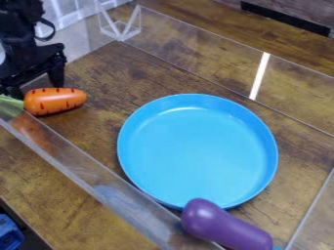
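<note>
The black gripper [37, 73] is at the far left edge, low over the table just behind an orange toy carrot [55, 100] with a green top, which lies by the clear wall at the left. Whether its fingers are open or shut is too unclear to tell. A blue plate [197, 148] lies at centre right, and a purple toy eggplant [225, 224] sits at the bottom right.
Clear plastic walls [92, 176] run along the left front, back and right of the wooden table. Bare wood [144, 68] lies between the gripper and the plate. A blue object [8, 232] shows at the bottom left corner.
</note>
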